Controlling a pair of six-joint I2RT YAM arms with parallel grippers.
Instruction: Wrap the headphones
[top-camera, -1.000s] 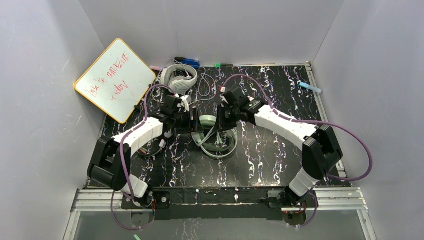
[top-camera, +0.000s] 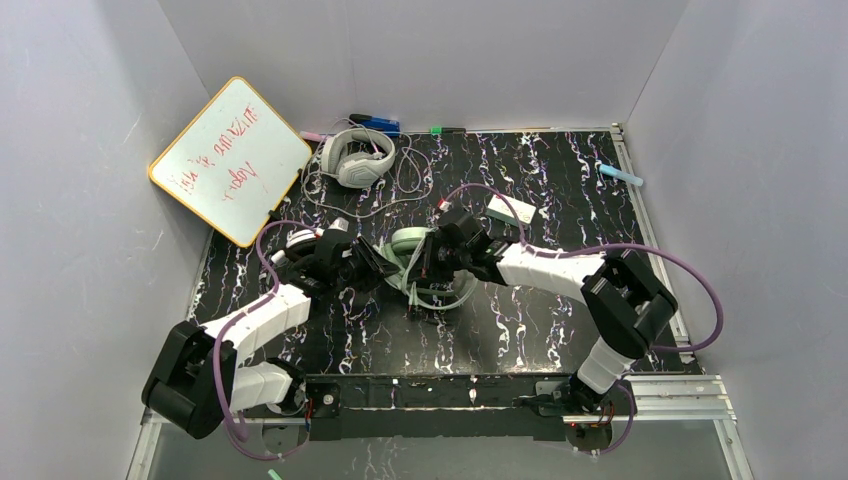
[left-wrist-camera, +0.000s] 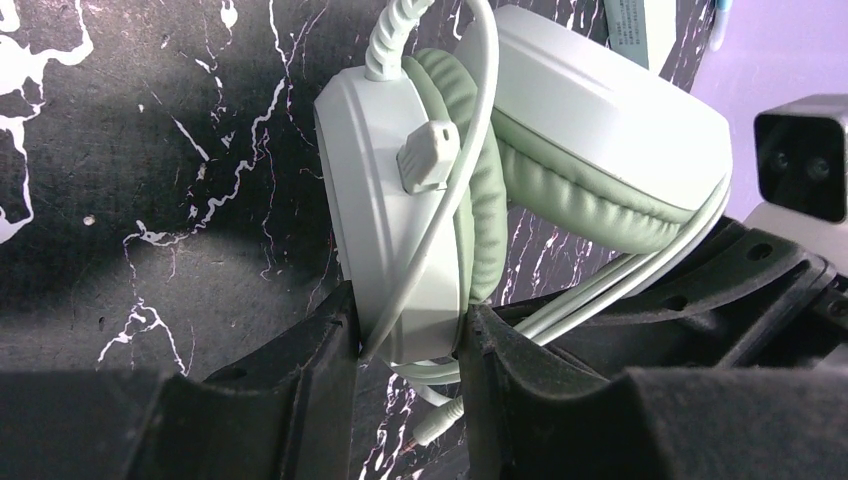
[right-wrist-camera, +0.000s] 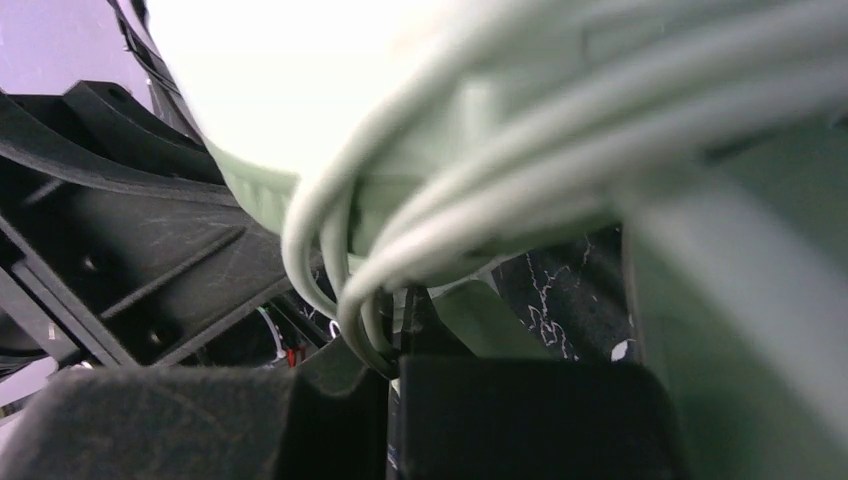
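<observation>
The white-and-green headphones lie at the table's centre, white cable looped over their band. In the left wrist view, my left gripper has its fingers around the lower end of the white earcup; whether they press on it is unclear. The green-padded second cup is beside it. My right gripper is shut on several strands of the white cable, below the cup in its wrist view.
Another pair of headphones with loose cable lies at the back, beside the whiteboard. A white card and blue pen lie right. The front right of the table is clear.
Over the last second both arms have moved toward the front, the left also turning. The right gripper has come down at the headphones with the cable, and the loops have shifted.
</observation>
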